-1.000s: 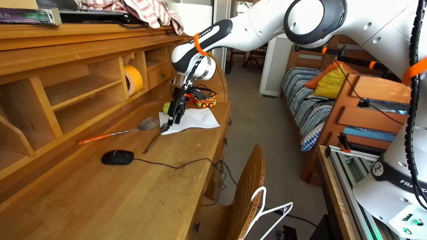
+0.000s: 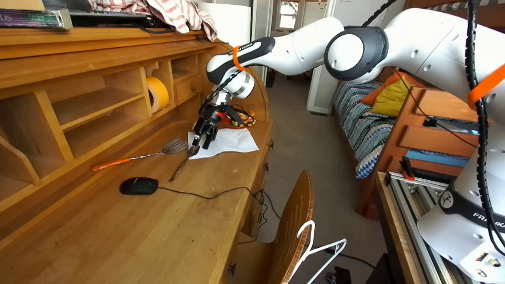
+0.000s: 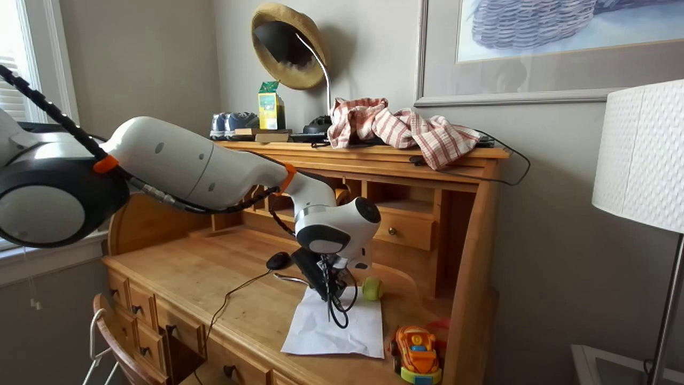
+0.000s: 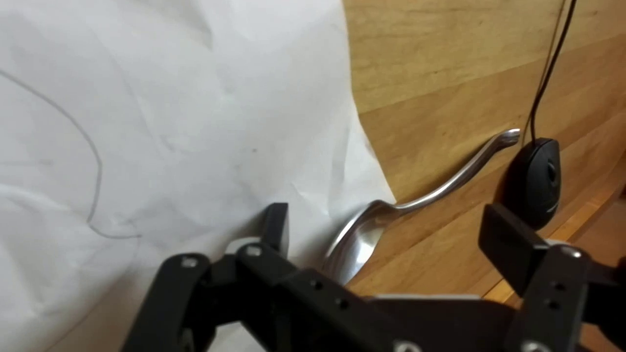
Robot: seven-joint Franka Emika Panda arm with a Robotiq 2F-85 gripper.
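Observation:
A metal spoon lies on the desk, its bowl at the edge of a crumpled white paper and its handle out on the bare wood. Open above it is my gripper, one finger over the paper and the other finger to the right, near the mouse. The spoon's bowl shows between the spread fingers, and nothing is gripped. Seen from outside, the gripper hangs low and tilted at the paper's left edge, by the spoon. The lower part of the bowl is hidden by the gripper body.
A black mouse with its cable and an orange-handled spatula lie on the desk. A tennis ball and an orange toy car stand close to the paper. Cubbyholes line the back; the front desktop is clear.
The arm has come lower, and my gripper has tilted and shifted slightly left near the spoon bowl. The spoon and paper look about the same.

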